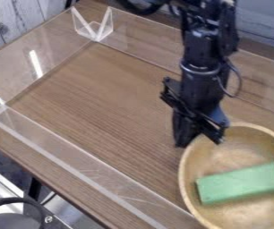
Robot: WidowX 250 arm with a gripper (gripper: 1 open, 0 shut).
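Note:
My dark gripper [190, 130] hangs at the centre right, just over the left rear rim of a beige round bowl [201, 164], its fingers pointing down. It looks shut, with nothing visible between the fingertips, though they are dark and small. A green block [240, 183] lies inside the bowl, in front of and below the gripper.
The wooden table [91, 107] is clear to the left and middle. Clear plastic edging runs along its left and front edges, with a clear bracket [93, 27] at the back left. Cables show at the lower left.

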